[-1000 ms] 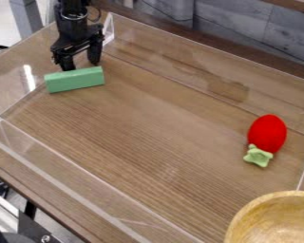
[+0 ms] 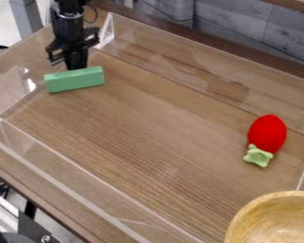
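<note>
My gripper [image 2: 73, 59] is at the upper left, its dark fingers low over the table just behind a light green block [image 2: 73, 79]. The block lies flat, slightly angled. Whether anything is between the fingers is too small to tell; they look close together.
A red oval object [image 2: 268, 133] lies on the right with a small pale green piece [image 2: 258, 156] at its lower end. A yellow bowl [image 2: 272, 223] is at the bottom right corner. The middle of the wooden table [image 2: 155, 133] is clear.
My gripper has shifted slightly to the left along the far side of the green block. The other objects look unmoved.
</note>
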